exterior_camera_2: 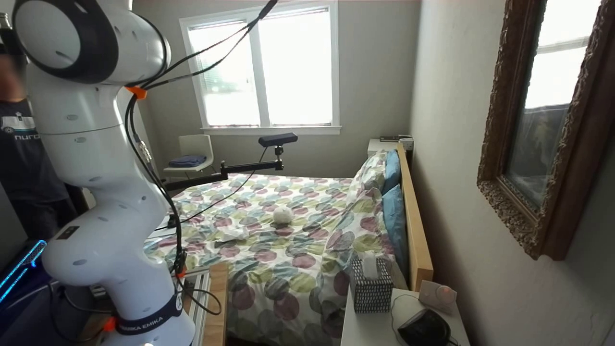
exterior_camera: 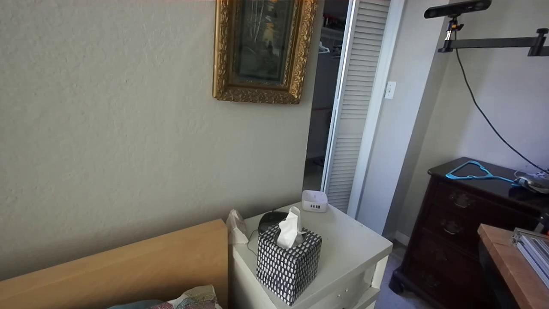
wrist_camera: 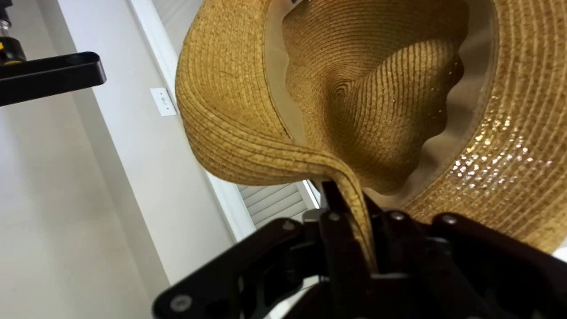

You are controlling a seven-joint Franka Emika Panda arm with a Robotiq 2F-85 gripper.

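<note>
A tan woven straw hat (wrist_camera: 228, 106) fills much of the wrist view, its hollow inner side facing the camera. My gripper is shut on the hat's brim, which bends and runs down between the dark fingers. The brim curls upward to the left of the grip and spreads wide to the right. Neither exterior view shows the gripper or the hat; only the white arm (exterior_camera_2: 109, 190) stands at the left of exterior view 2.
A white nightstand (exterior_camera: 350, 231) bears a patterned tissue box (exterior_camera: 288, 262) and small devices. Behind the arm lies a bed (exterior_camera_2: 276, 253) with a wooden headboard (exterior_camera_2: 415, 230). Camera mounts (exterior_camera: 489, 43) (exterior_camera_2: 248, 166) jut into the room. A blue hanger (exterior_camera: 471, 170) rests on the dark dresser (exterior_camera: 453, 226).
</note>
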